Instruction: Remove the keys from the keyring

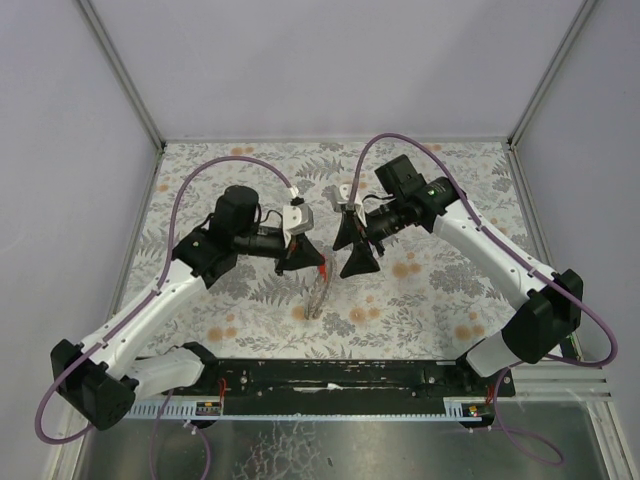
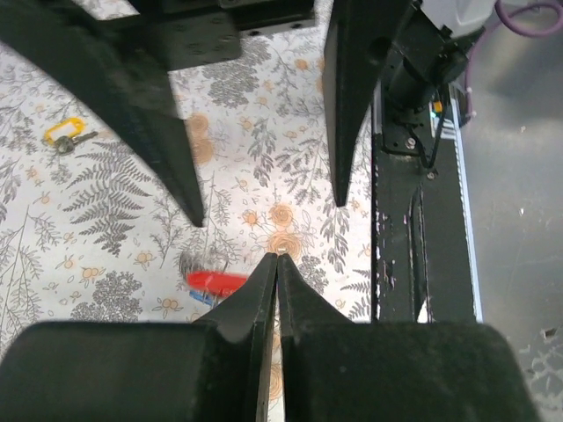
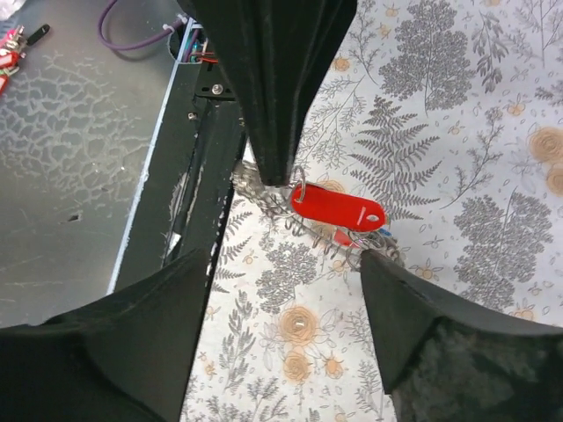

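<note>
My left gripper [image 1: 322, 263] is shut at mid-table, and in the right wrist view a thin wire loop [image 3: 301, 183] of the keyring shows at its tips. A red tag [image 3: 339, 209] hangs there, with a large metal ring strung with small wire loops [image 3: 290, 217] behind it; the top view shows the ring [image 1: 317, 300] dangling toward the front. In the left wrist view the red tag [image 2: 215, 281] is partly hidden by the left fingers. My right gripper [image 1: 356, 255] stands open just to the right, nothing between its fingers. I cannot make out any single key on the wire loops.
A yellow tag with a small key [image 2: 66, 134] lies on the patterned cloth [image 2: 53, 211], apart from the grippers. The dark rail [image 1: 330, 375] runs along the table's front edge. Much of the cloth is clear.
</note>
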